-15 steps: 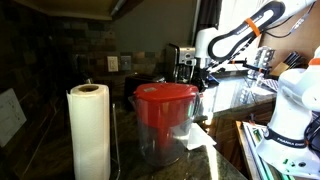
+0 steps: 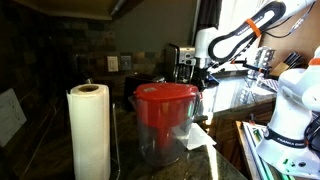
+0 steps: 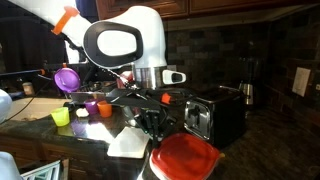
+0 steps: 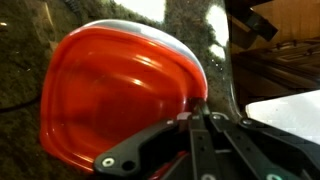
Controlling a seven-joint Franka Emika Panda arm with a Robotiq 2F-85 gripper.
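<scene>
A red lid (image 2: 166,92) sits over the top of a clear container (image 2: 163,140) on the dark counter. In the wrist view the red lid (image 4: 120,90) fills the left half, and a pale curved strip of the container's rim (image 4: 150,33) shows beyond its upper edge. My gripper is at the right-hand edge of the lid, shut on that edge. Exterior view 2 has the lid (image 3: 185,157) just below and right of the gripper (image 3: 156,138). The fingertips are dark and partly hidden there, and whether the lid is fully seated cannot be told.
A paper towel roll (image 2: 90,132) stands left of the container. White paper (image 3: 128,143) lies on the counter by the arm. Behind are a toaster (image 3: 213,113) and several colourful cups (image 3: 98,107). Dark counter (image 3: 270,150) to the right is clear.
</scene>
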